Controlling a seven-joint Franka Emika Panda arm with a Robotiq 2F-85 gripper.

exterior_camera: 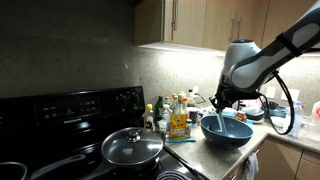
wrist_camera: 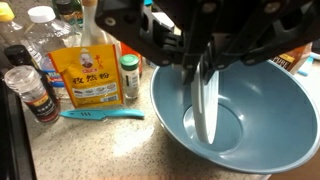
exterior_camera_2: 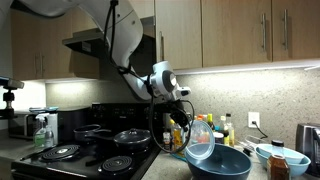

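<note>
My gripper is shut on the rim of a pale, translucent plate (wrist_camera: 205, 110), which hangs nearly edge-on below the fingers in the wrist view. Exterior view 2 shows the same plate (exterior_camera_2: 201, 138) as a round disc, tilted upright. Beneath it, on the counter, stands a large blue bowl (exterior_camera: 228, 137). The plate's lower part reaches within the bowl's opening (wrist_camera: 170, 108); whether it touches the bottom I cannot tell. From exterior view 1, the gripper (exterior_camera: 223, 103) stands just over the bowl, with the fingertips mostly hidden.
Bottles and a yellow spice packet (wrist_camera: 92, 78) crowd the counter left of the bowl, with a turquoise knife (wrist_camera: 102, 114) before them. A lidded pan (exterior_camera: 132, 148) sits on the stove. Beyond the bowl are a light-blue bowl (exterior_camera_2: 283, 155) and a black-capped bottle (exterior_camera_2: 278, 162).
</note>
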